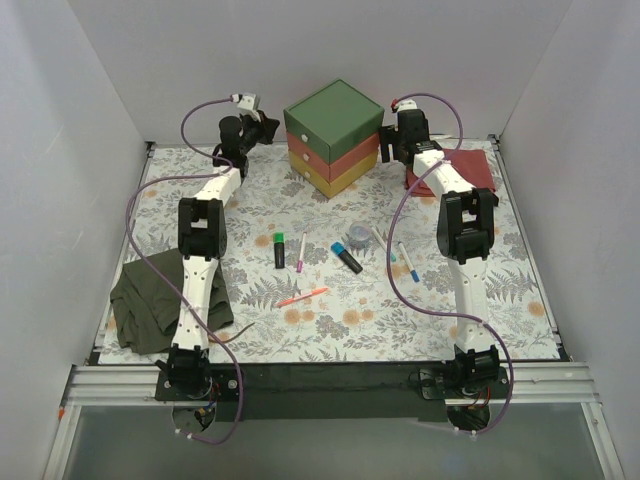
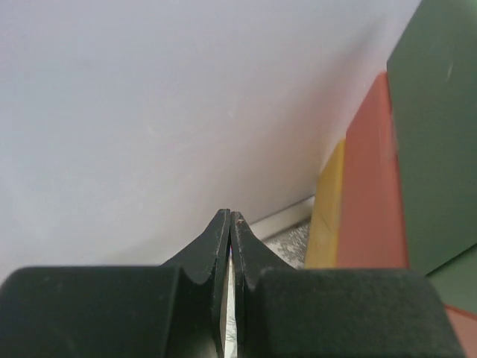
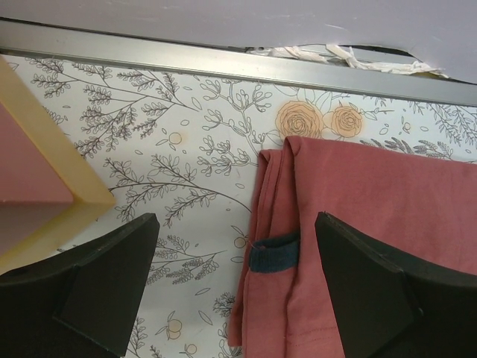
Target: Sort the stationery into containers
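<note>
A stack of three drawer boxes, green (image 1: 334, 110), red (image 2: 369, 194) and yellow (image 2: 325, 216), stands at the back centre. My left gripper is shut, nothing between its fingers, just left of the stack. My right gripper is open at the stack's right, above a folded red cloth (image 3: 384, 201). On the table lie a green-capped marker (image 1: 280, 253), a blue-capped marker (image 1: 347, 258), a purple pen (image 1: 301, 253), an orange pen (image 1: 301, 298) and several slim pens, with a clear round container (image 1: 359, 236) among them.
A dark green cloth (image 1: 150, 310) lies at the left front, below my left arm. The back wall (image 2: 149, 112) is close behind the boxes. The front middle of the table (image 1: 380, 340) is clear.
</note>
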